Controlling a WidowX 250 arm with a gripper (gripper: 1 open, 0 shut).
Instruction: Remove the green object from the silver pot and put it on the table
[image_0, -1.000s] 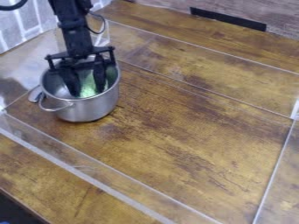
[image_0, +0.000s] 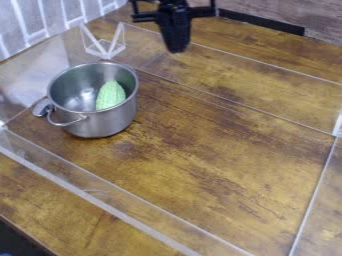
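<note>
The silver pot (image_0: 88, 122) stands at the left of the table, its handle facing the viewer. Inside it the green object (image_0: 110, 96) leans against the right part of the inner wall, its upper end near the rim. My black gripper (image_0: 175, 40) is blurred at the top of the view, up and to the right of the pot and well clear of it. Nothing green shows at its fingers, and the blur hides how far apart they stand.
The wooden table (image_0: 221, 140) is bare to the right of the pot and in front of it. A white wire-like stand (image_0: 103, 45) is behind the pot, near the pale wall at the upper left.
My gripper's fingers shut inside the pot without catching hold of the green object. My gripper has risen out of the pot and swung right, away from it. The green object has stayed inside, and the pot is in the same place.
</note>
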